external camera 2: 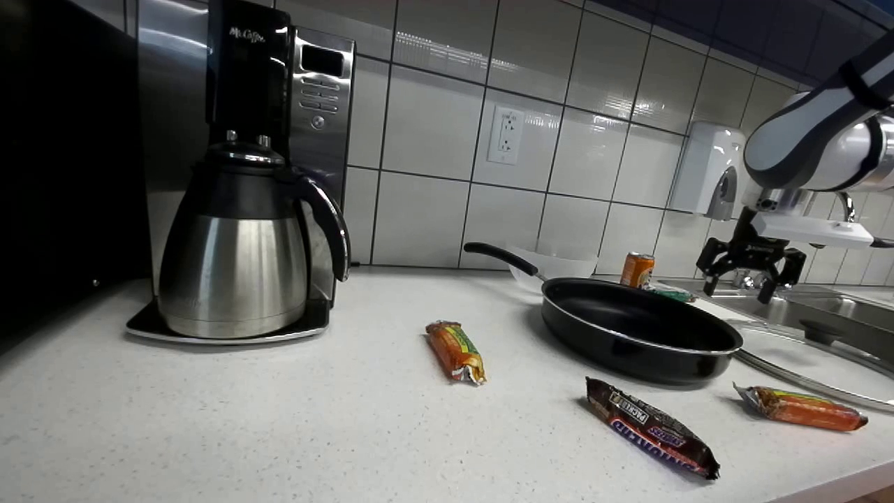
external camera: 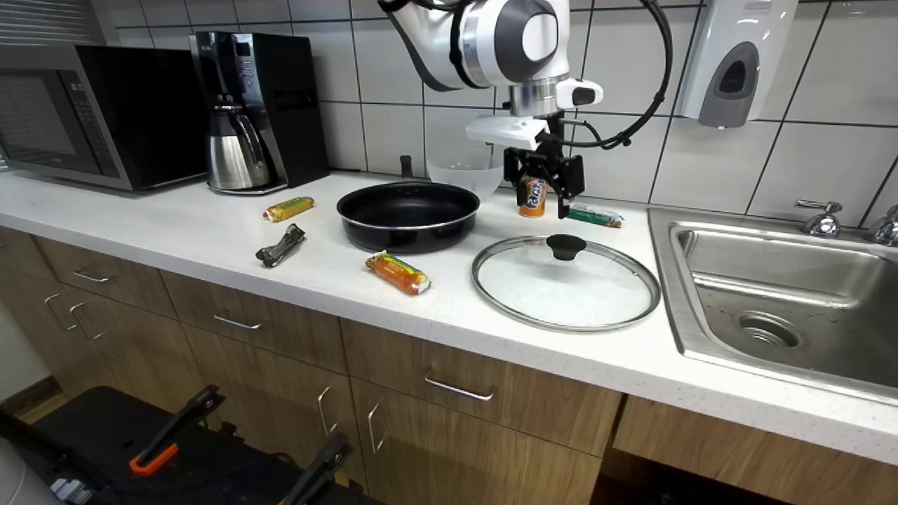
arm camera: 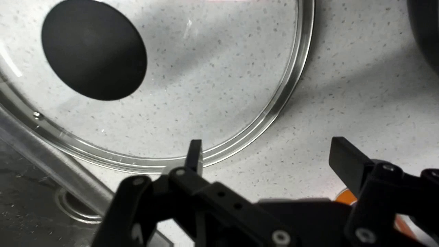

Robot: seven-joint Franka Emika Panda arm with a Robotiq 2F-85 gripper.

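Observation:
My gripper (external camera: 535, 195) hangs open above the counter, in front of the orange can (external camera: 532, 202), and nothing is between its fingers. The glass lid (external camera: 551, 294) with its black knob (external camera: 565, 247) lies flat on the counter, toward the front edge from the gripper. In the wrist view, the lid's black knob (arm camera: 94, 51) is at upper left and one fingertip overlaps the lid's metal rim. A black pan (external camera: 409, 220) stands uncovered and empty, left of the lid. A green-wrapped bar (external camera: 595, 216) lies behind the lid, its left end close to the gripper in that view.
The sink (external camera: 783, 286) borders the lid's right side. An orange-wrapped bar (external camera: 398, 273), a dark-wrapped bar (external camera: 280, 245) and a yellow-wrapped bar (external camera: 288, 209) lie around the pan. A clear bowl (external camera: 465, 174) stands behind it. The coffee maker (external camera: 286, 109) and microwave (external camera: 143, 118) fill the left end.

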